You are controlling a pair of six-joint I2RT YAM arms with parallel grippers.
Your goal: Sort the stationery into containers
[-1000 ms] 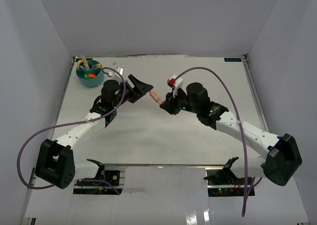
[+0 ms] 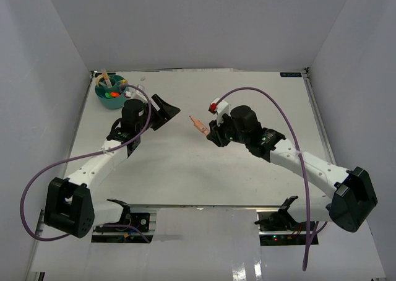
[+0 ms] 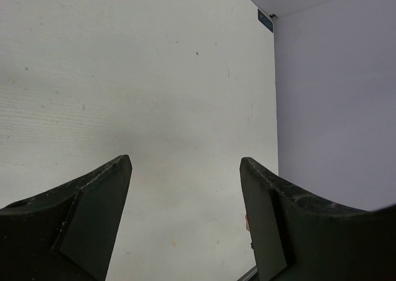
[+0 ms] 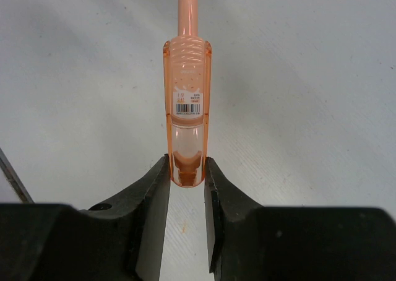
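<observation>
My right gripper is shut on the lower end of a translucent orange stationery item (image 4: 187, 101) with a narrow tip and a barcode label, held over the white table. In the top view the item (image 2: 199, 125) points up-left from that gripper. My left gripper stands open and empty, to the left of the item in the top view. A teal container (image 2: 111, 102) at the back left holds several colourful pieces of stationery.
The white table (image 2: 185, 176) is bare in the middle, front and right. Grey walls (image 2: 340, 95) enclose it at the sides and back. Purple cables run along both arms.
The left gripper has drawn back to the left, away from the orange item's tip. The right gripper has moved slightly right and down in the top view with the item.
</observation>
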